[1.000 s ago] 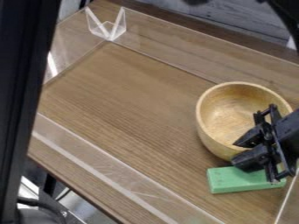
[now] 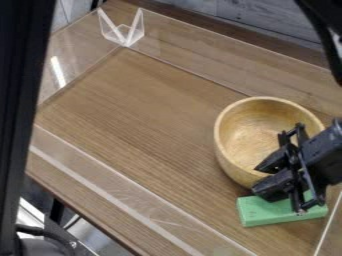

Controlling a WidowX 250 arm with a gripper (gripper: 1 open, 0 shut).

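Observation:
A round light wooden bowl (image 2: 247, 125) stands at the right of the wooden table. My black gripper (image 2: 285, 175) comes in from the right edge, low over the near right part of the bowl and above a green block (image 2: 261, 213), which it partly covers. Its fingers are dark and overlap, so whether anything is between them cannot be told.
The left and middle of the wooden table (image 2: 134, 120) are clear. A clear acrylic piece (image 2: 122, 30) stands at the back left. A dark vertical frame fills the left edge, and a wall runs along the back.
The bowl has shifted a little to the left, and my gripper has moved slightly left with it.

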